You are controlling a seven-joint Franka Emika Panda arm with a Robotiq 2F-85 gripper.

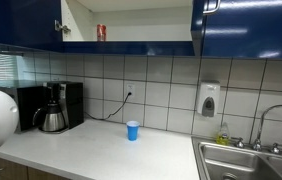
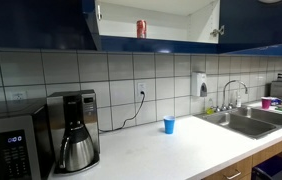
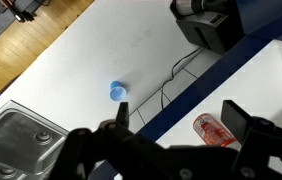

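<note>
A red can (image 1: 101,33) stands upright on the open shelf of the blue upper cabinet (image 1: 131,48); the can (image 2: 141,29) shows there in exterior view 2 as well. On the white counter (image 1: 91,150) below sits a blue cup (image 1: 132,132). From above, the wrist view has the cup (image 3: 118,92) on the counter and the can (image 3: 213,130) on the shelf. My gripper is open, its dark fingers wide apart with nothing gripped. In that view the can appears near the right finger, but a gap in depth cannot be judged. Exterior view 1 shows only my white arm at left.
A coffee maker with a steel carafe (image 2: 78,148) and a microwave (image 2: 8,145) stand at the counter's left. The sink (image 1: 239,162) with its faucet (image 1: 271,112) lies right. A soap dispenser (image 1: 208,98) hangs on the tiles. Cabinet edges border the shelf opening.
</note>
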